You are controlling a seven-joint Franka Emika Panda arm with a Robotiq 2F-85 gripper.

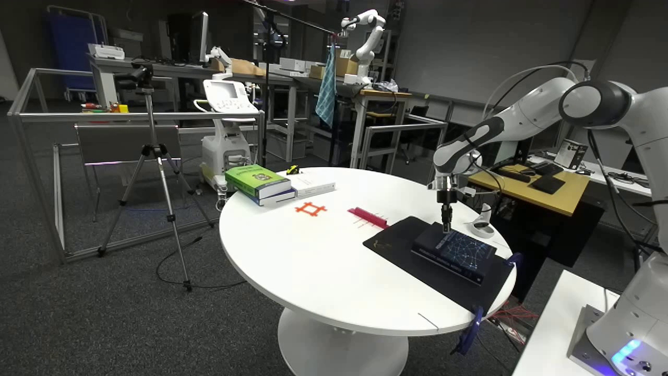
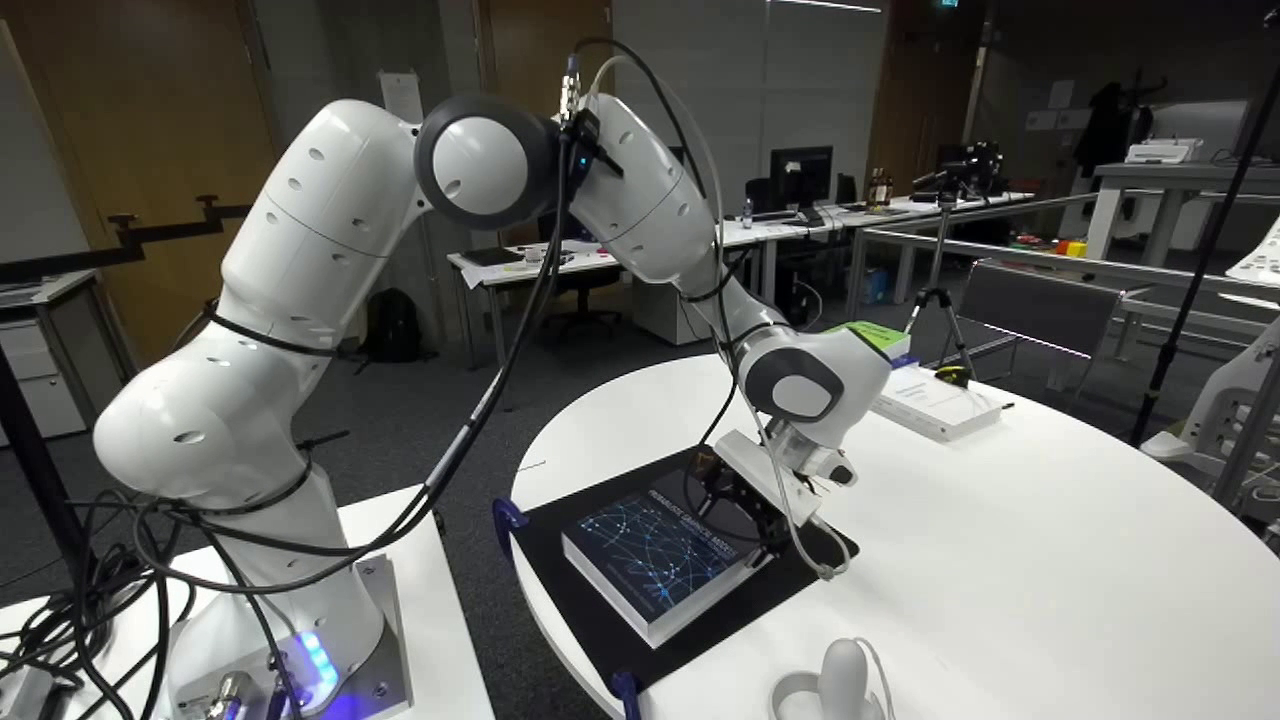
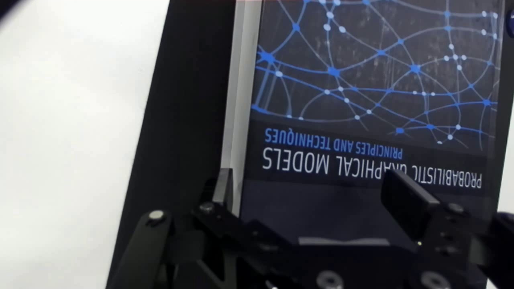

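Observation:
A thick dark book [image 1: 462,251] with a blue network pattern lies flat on a black mat [image 1: 401,237] at the robot's side of the round table. In the wrist view its cover [image 3: 376,62] reads upside down, "Probabilistic Graphical Models". My gripper points down over the title end of the book, its fingers wide apart. One finger [image 3: 223,188] is by the pale page edge; the other finger [image 3: 407,195] is over the cover. Nothing is gripped between them. Whether either finger touches the book I cannot tell.
A green book [image 1: 258,179] rests on a blue one, beside a white box-like book [image 1: 311,184]. A red bar [image 1: 369,217] and an orange square frame [image 1: 310,209] lie mid-table. Blue clamps [image 1: 468,332] hold the mat's edge. A white controller [image 2: 843,684] stands near the mat.

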